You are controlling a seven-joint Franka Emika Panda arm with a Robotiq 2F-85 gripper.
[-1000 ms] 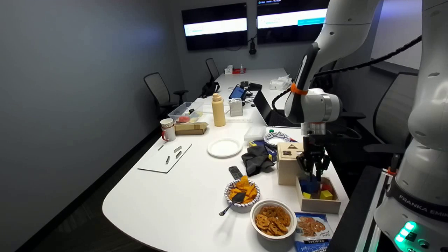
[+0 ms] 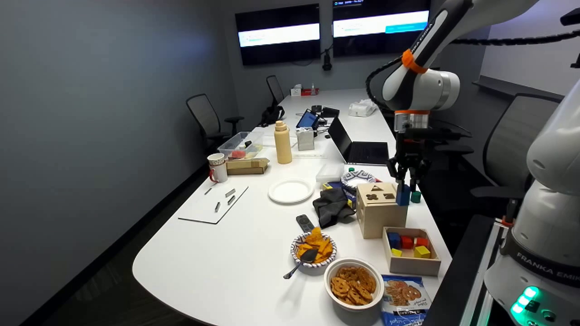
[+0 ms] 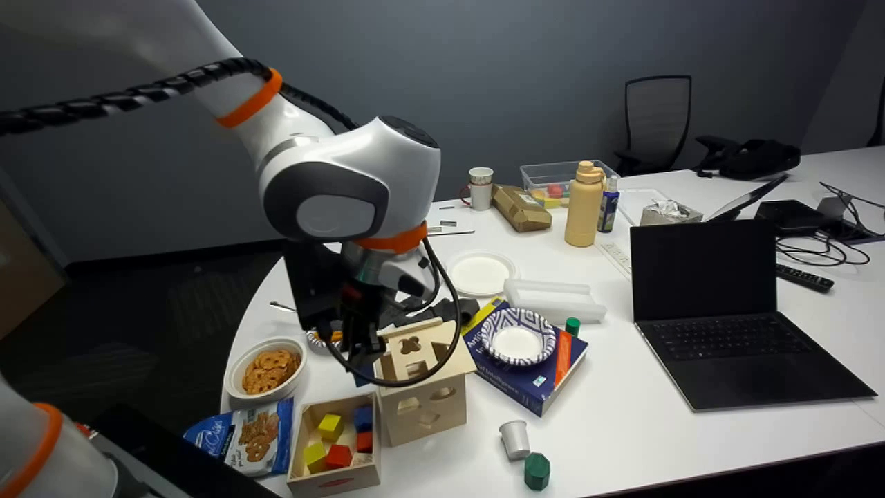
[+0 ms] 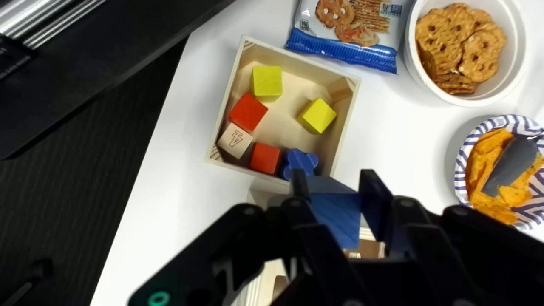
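Held between the fingers of my gripper is a blue block (image 4: 336,216), its faces flat; the fingers are shut on it. In exterior view 1 the blue block (image 2: 403,195) hangs at the upper edge of the wooden shape-sorter box (image 2: 378,217), and I cannot tell whether they touch. That box has cut-out holes in its top (image 3: 419,348) and side. The open wooden tray (image 4: 342,137) stands beside it, holding yellow cubes (image 4: 267,81), red cubes (image 4: 248,112), a natural cube with a 4 (image 4: 235,140) and a blue clover-shaped block (image 4: 299,162).
Around the tray lie a pretzel bag (image 4: 347,30), a pretzel bowl (image 4: 413,56) and a chip bowl (image 2: 295,250). A book (image 3: 531,386) bearing a patterned bowl (image 3: 518,336), a small cup (image 3: 515,440) and a green block (image 3: 536,470) sit beyond the box. The table's left side has free room.
My gripper has risen from the tray with the blue block. The tray and box look essentially unmoved.
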